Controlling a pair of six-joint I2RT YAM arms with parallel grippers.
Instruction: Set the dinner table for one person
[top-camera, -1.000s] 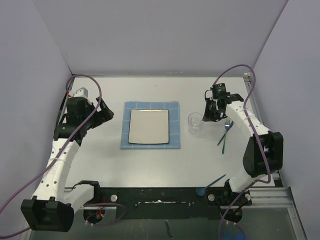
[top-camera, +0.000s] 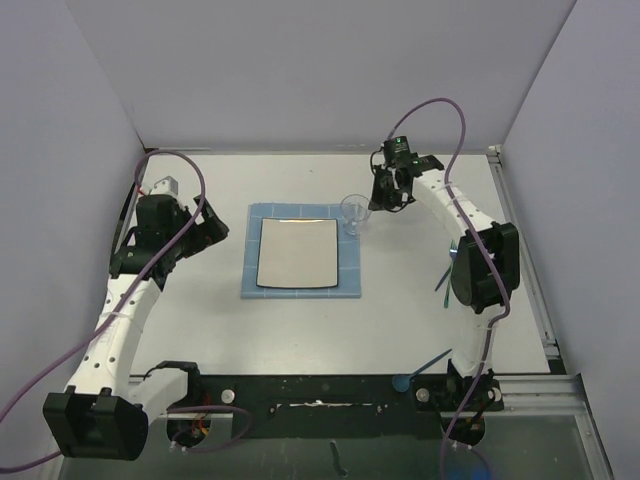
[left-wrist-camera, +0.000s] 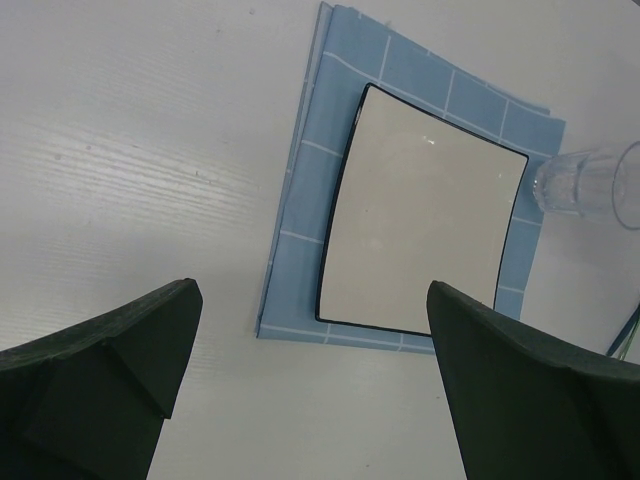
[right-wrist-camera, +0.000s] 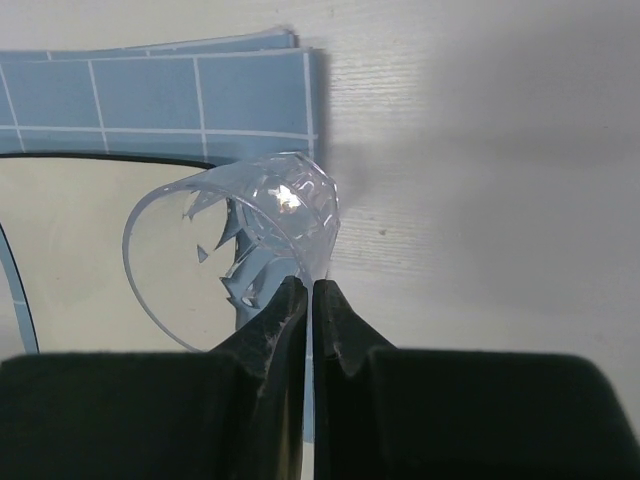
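Observation:
A clear glass (top-camera: 354, 212) is at the upper right corner of the blue placemat (top-camera: 250, 272), its rim caught in my right gripper. Those fingers are pinched together at the glass wall. Whether the glass base touches the mat cannot be told. On the mat lies a cream, black-edged square plate (left-wrist-camera: 420, 220). My left gripper stands open and empty over the table, left of the mat. To the right, a green-handled fork (top-camera: 454, 250) and a blue utensil (top-camera: 447, 292) lie partly overlapped, near the right forearm.
A blue spoon (top-camera: 403, 382) lies across the dark front edge of the table. Bare white tabletop (top-camera: 300, 340) extends in front of the mat and behind it. Walls close in the left, right and back.
My right gripper and the glass have travelled together leftward and toward the back, from bare table to the mat's upper right corner. The left arm has stayed practically still.

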